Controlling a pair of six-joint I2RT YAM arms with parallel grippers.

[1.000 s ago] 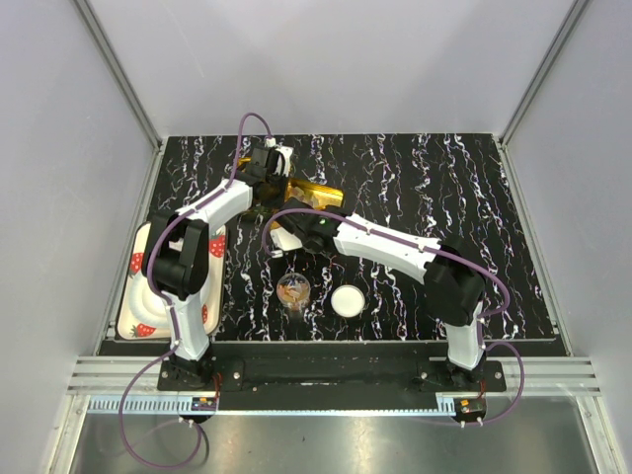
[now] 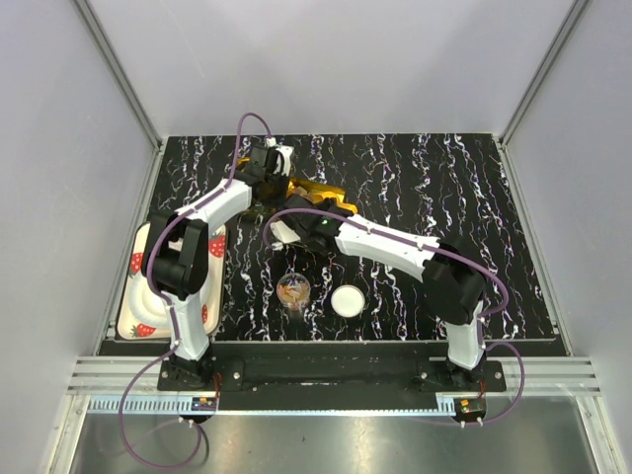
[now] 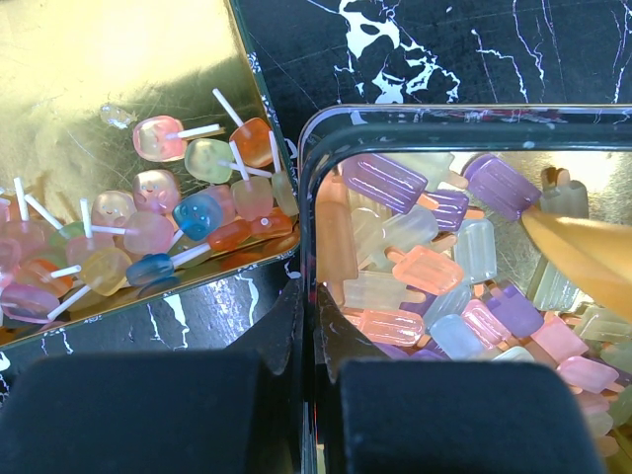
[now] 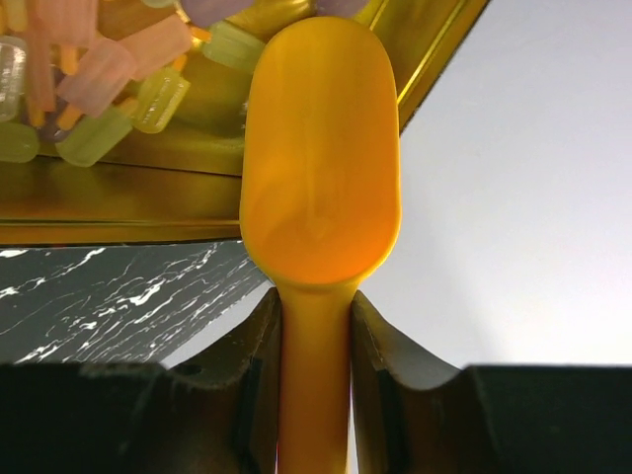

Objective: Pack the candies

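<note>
A gold box (image 3: 308,227) of popsicle-shaped candies (image 3: 430,269) fills the right of the left wrist view. My left gripper is shut on this box's near wall, the thin rim running between its fingers. An orange scoop (image 4: 321,148) is in my right gripper, which is shut on its handle. The scoop's bowl reaches over the gold box, and no candy shows in it. Its tip (image 3: 583,247) appears among the candies in the left wrist view. A clear jar (image 2: 293,291) with a few orange-toned pieces inside stands in front of the arms.
Left of the popsicle box is another gold box (image 3: 128,59) of lollipops. A white round lid (image 2: 348,301) lies right of the jar. At far left is a strawberry-patterned tray (image 2: 143,331). The right side of the black marble table (image 2: 434,173) is clear.
The popsicle box's visible edge and the scoop beside my right gripper have shifted slightly in the top view. My left arm stays where it was, and the jar and lid have not moved.
</note>
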